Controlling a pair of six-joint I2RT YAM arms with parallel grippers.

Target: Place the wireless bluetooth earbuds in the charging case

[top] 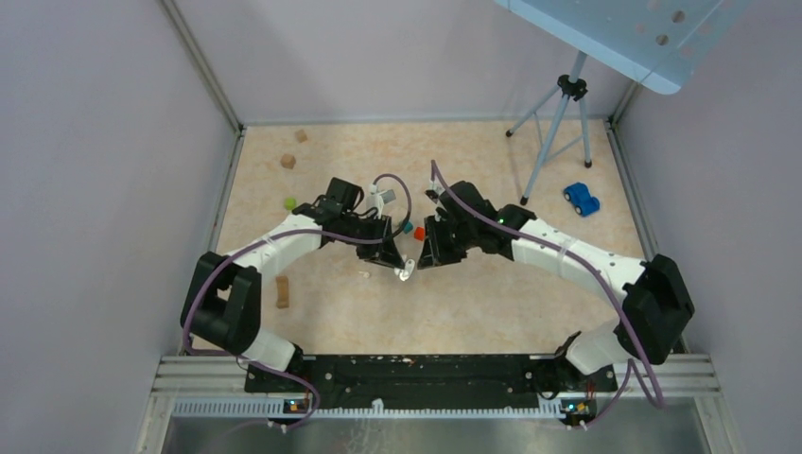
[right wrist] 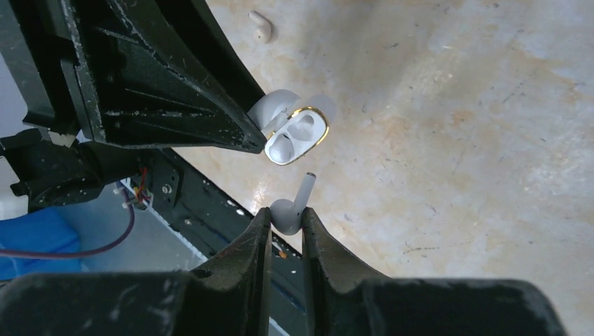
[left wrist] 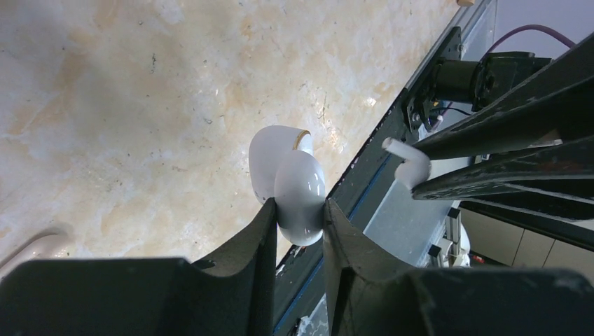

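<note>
The white charging case (left wrist: 263, 161), lid open, is pinched between the fingertips of my left gripper, held above the table. In the right wrist view the case's gold-rimmed opening (right wrist: 302, 131) faces this camera, and both its wells look empty. My right gripper is closed on a white earbud (right wrist: 305, 187) by its round head; the stem points up toward the case, with a gap between them. A second earbud (right wrist: 260, 26) lies on the tabletop, left of the case in the top view.
Red (top: 419, 234) and teal cubes lie just behind the grippers. Wooden blocks (top: 283, 291) are at the left, a blue toy car (top: 581, 199) and a tripod (top: 558, 132) at the back right. The front middle of the table is clear.
</note>
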